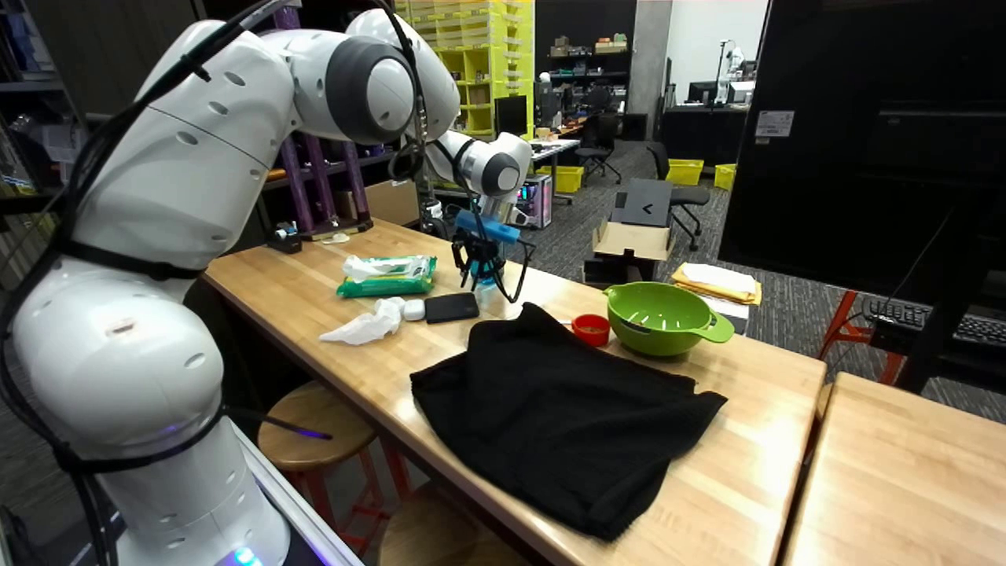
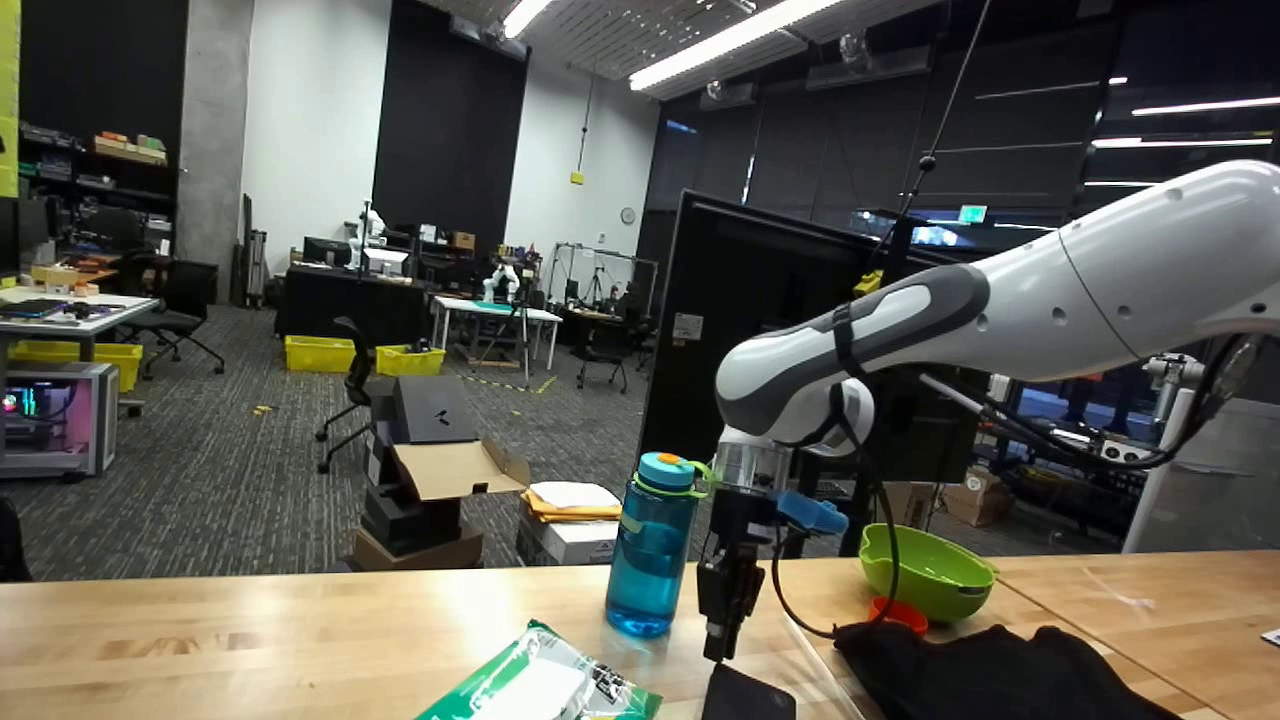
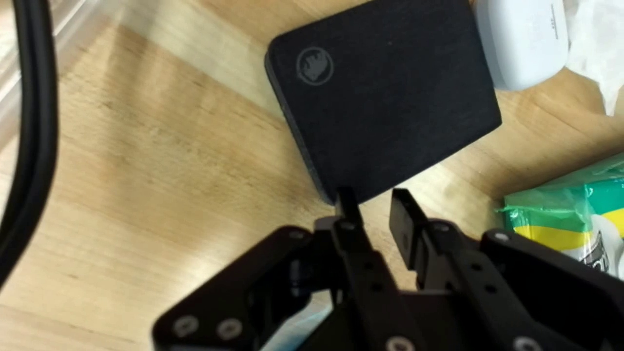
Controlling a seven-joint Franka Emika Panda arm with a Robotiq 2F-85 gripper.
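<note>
A flat black wallet-like case (image 3: 386,93) with a round logo lies on the wooden table, its side against a small white rounded case (image 3: 523,41). My gripper is partly open, pointing down at one corner of the black case. One fingertip (image 3: 347,202) overlaps that corner in the wrist view; the other is just off its edge, over bare wood. Nothing shows held between them. Exterior view 2 has the gripper (image 2: 720,658) low, right at the black case (image 2: 746,698). Whether the finger presses on the case, I cannot tell.
Crumpled white tissue (image 1: 368,322) and a green wipes pack (image 1: 387,277) lie nearby. A teal bottle (image 2: 650,552) stands close to the gripper. A black cloth (image 1: 566,406), red cup (image 1: 591,329) and green colander (image 1: 662,319) occupy the table's other side.
</note>
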